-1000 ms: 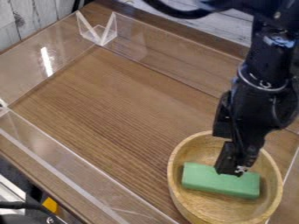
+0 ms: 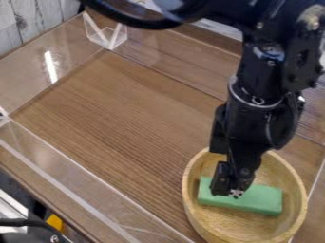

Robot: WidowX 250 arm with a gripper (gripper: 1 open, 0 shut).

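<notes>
The black gripper (image 2: 235, 171) hangs over a tan wooden bowl (image 2: 203, 223) at the lower right, its fingers reaching down into it. In the bowl lies a green rectangular block (image 2: 258, 199), directly beneath the fingertips, which overlap its left part in this view. The gripper is open; whether the fingertips touch the block cannot be made out.
The wooden table (image 2: 114, 104) is largely clear to the left of the bowl. A clear plastic holder (image 2: 106, 31) stands at the back left. Transparent edging runs along the table's left side, with dark cables below at the lower left.
The gripper has moved left and a little lower over the bowl, toward the left part of the green block.
</notes>
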